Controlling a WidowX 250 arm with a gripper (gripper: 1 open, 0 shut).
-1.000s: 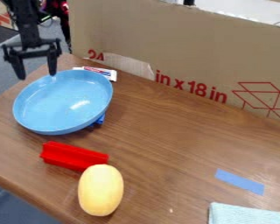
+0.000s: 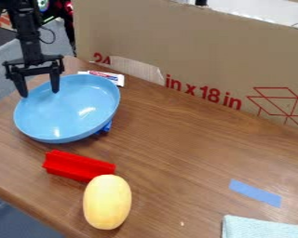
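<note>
A blue shallow bowl (image 2: 67, 112) rests at the left of the wooden table, with a small blue item partly hidden beneath its right edge. My black gripper (image 2: 38, 82) is above the bowl's back-left rim, fingers pointing down and apart, holding nothing that I can see. In front of the bowl lie a red block-like object (image 2: 79, 166) and, nearer, a pale yellow oval object (image 2: 107, 203).
A large cardboard panel (image 2: 196, 56) stands along the back. A small white package (image 2: 105, 77) lies behind the bowl. A light blue cloth (image 2: 257, 229) and blue tape (image 2: 255, 193) are at the right. The table's middle right is clear.
The gripper has moved slightly downward toward the bowl's rim over the last second. The objects on the table look unmoved.
</note>
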